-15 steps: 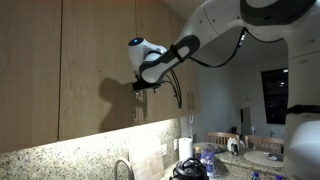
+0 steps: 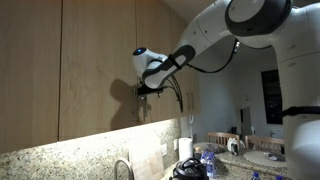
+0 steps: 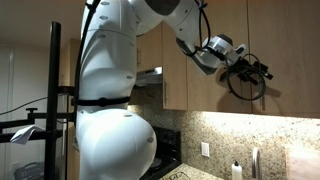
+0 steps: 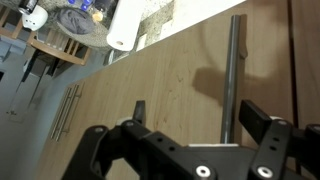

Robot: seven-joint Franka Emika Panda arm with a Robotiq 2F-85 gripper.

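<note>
Wooden upper cabinets (image 2: 88, 65) line the wall, and my gripper (image 2: 146, 90) is raised at one of their doors. In the wrist view a long dark bar handle (image 4: 232, 75) runs along the cabinet door (image 4: 175, 75). The fingers (image 4: 138, 111) stand well apart at the bottom of that view, so the gripper is open. The handle's lower end passes down between the two fingers; whether either touches it, I cannot tell. From the other side, the gripper (image 3: 262, 74) appears close against the cabinet front (image 3: 295, 50).
Below are a granite backsplash (image 3: 220, 132), a faucet (image 3: 255, 162) and a soap bottle (image 3: 237, 171). A black object (image 2: 188, 170) sits on the counter. Dark cables loop around the wrist. A table with chairs stands at the far right, and the air below the gripper looks clear.
Over the last second the wrist and gripper have shifted slightly to the right and a little down in exterior view 1. The cabinet doors look unchanged.
</note>
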